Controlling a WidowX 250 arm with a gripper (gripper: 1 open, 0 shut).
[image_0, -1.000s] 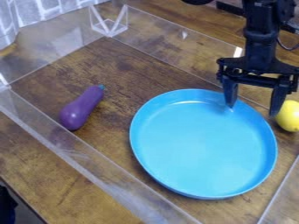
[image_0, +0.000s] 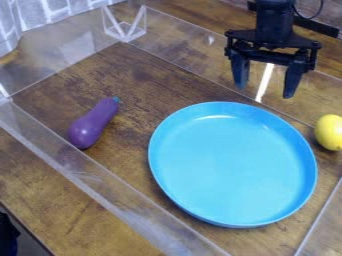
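Observation:
My black gripper (image_0: 266, 74) hangs at the upper right, open, above and behind the blue plate, with nothing visible between its fingers. The blue plate (image_0: 233, 160) lies in the lower middle. A purple eggplant (image_0: 92, 123) lies to the left of the plate. A yellow object (image_0: 329, 132) sits at the right edge, partly out of view, beside the plate.
Clear plastic walls border the wooden surface (image_0: 120, 75) along the back, the left and the front. Bare wood stretches between the eggplant and the back wall.
My gripper has moved left and a little up, away from the yellow object. The plate, eggplant and yellow object have not visibly moved.

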